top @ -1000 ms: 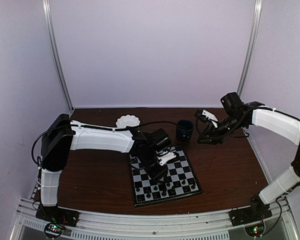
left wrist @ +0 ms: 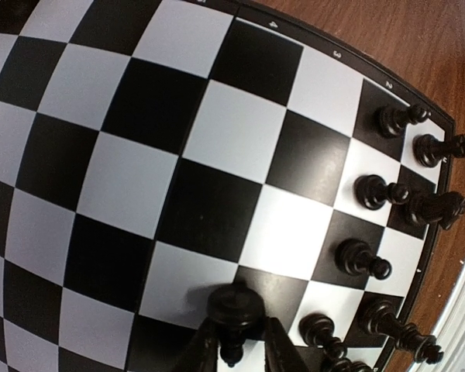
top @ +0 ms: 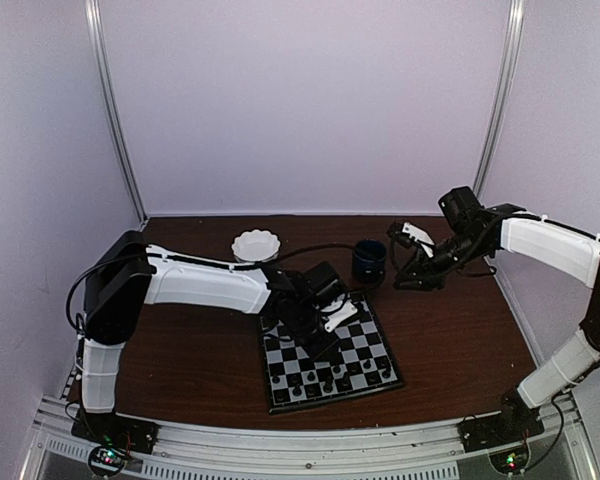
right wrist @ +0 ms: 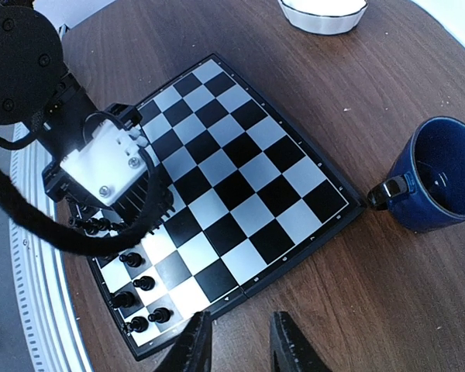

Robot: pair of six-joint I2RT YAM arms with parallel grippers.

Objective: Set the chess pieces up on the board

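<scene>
In the left wrist view a black pawn (left wrist: 234, 306) sits between the parted fingers of my left gripper. A strip of board shows between the pawn and one finger; whether its base rests on the board cannot be told. The chessboard (top: 370, 341) lies under this gripper. Other black pawns (left wrist: 355, 258) stand in a row, with a knight (left wrist: 438, 208), a rook (left wrist: 442, 149) and a taller piece (left wrist: 395, 329) along the edge behind them. My right gripper hangs open and empty beyond the board's side, over bare table.
A blue mug (top: 369, 262) stands behind the board, its handle (right wrist: 389, 191) close to the board's corner. Farther back left is a white scalloped dish (top: 256, 245). Free table lies to the board's right, and the board's far half is bare in the right wrist view.
My left gripper has shifted slightly to the right over the board. The right gripper has barely moved. Mug and dish are where they were.
</scene>
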